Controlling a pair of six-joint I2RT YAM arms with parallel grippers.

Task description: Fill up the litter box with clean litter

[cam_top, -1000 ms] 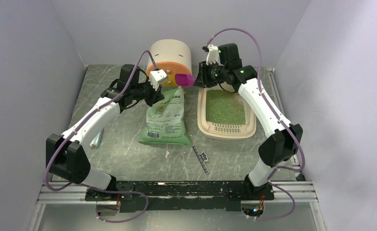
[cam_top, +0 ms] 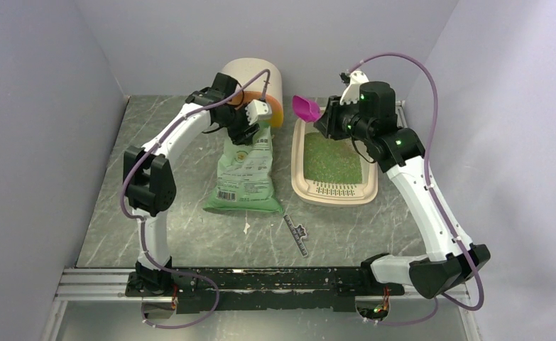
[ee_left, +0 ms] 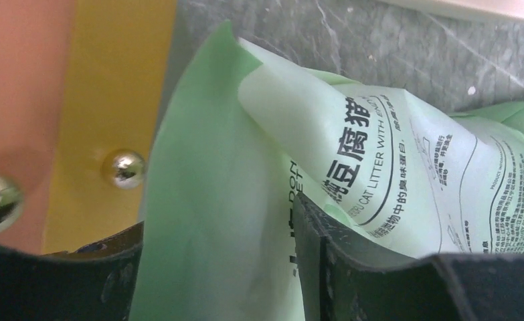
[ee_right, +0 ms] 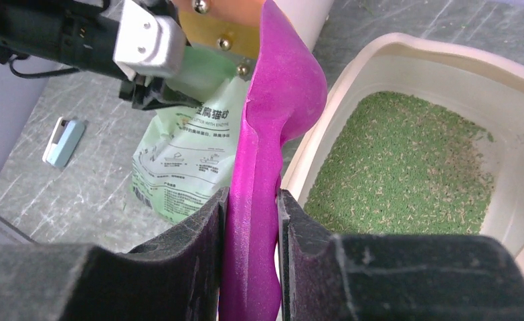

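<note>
The green cat litter bag [cam_top: 239, 185] stands on the floor in the middle left. My left gripper is open at the bag's top, with the green plastic edge [ee_left: 205, 120] rising between its fingers. My right gripper is shut on a magenta scoop [ee_right: 282, 87], held over the left back of the litter box [cam_top: 331, 197]. Green litter [ee_right: 399, 167] covers the box's bottom.
A beige cylinder with an orange front [cam_top: 250, 71] stands against the back wall behind the bag. A small blue-grey object [ee_right: 68, 144] lies left of the bag. A dark flat strip [cam_top: 296, 234] lies on the front floor.
My left arm has moved right and slightly back to the bag's top. My right gripper has carried the scoop rightward, away from the bag toward the litter box.
</note>
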